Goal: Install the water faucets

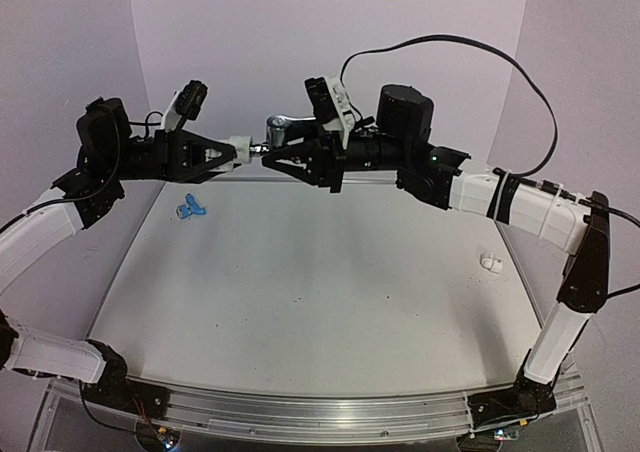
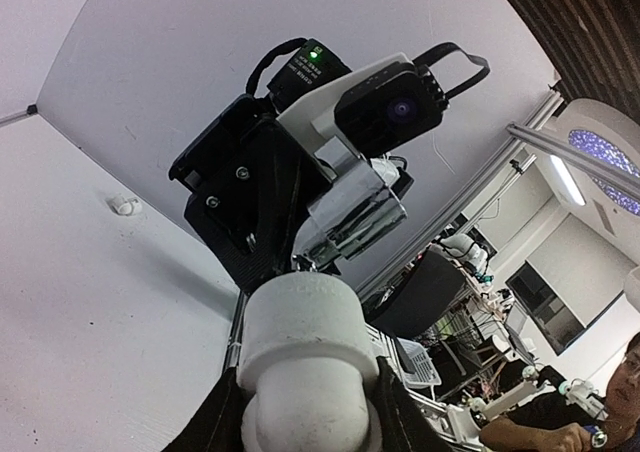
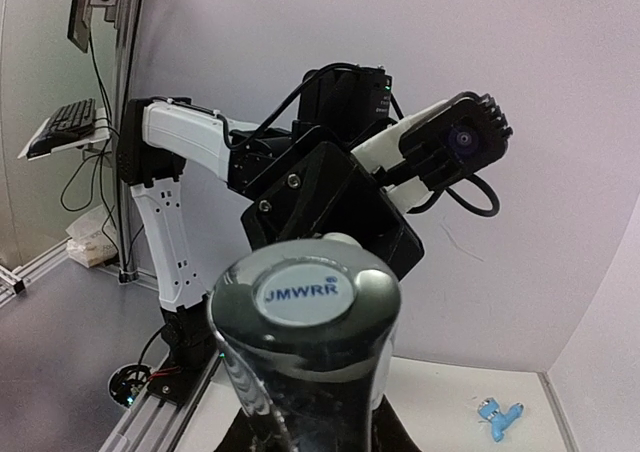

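Observation:
A white pipe fitting (image 1: 240, 149) is held in the air above the board, with my left gripper (image 1: 222, 157) shut on it. In the left wrist view the fitting (image 2: 305, 337) fills the space between the dark fingers. Opposite it, my right gripper (image 1: 290, 154) is shut on the chrome faucet (image 1: 277, 127). The faucet's rounded, labelled handle (image 3: 310, 322) faces the right wrist camera and covers much of the fingers. The faucet's metal stem meets the fitting's open end; how deep it sits inside is hidden.
On the white board (image 1: 330, 282) lie a blue faucet-like piece (image 1: 191, 206) at the back left and another white fitting (image 1: 491, 262) at the right. The board's middle is clear. A cable (image 1: 480, 44) loops above the right arm.

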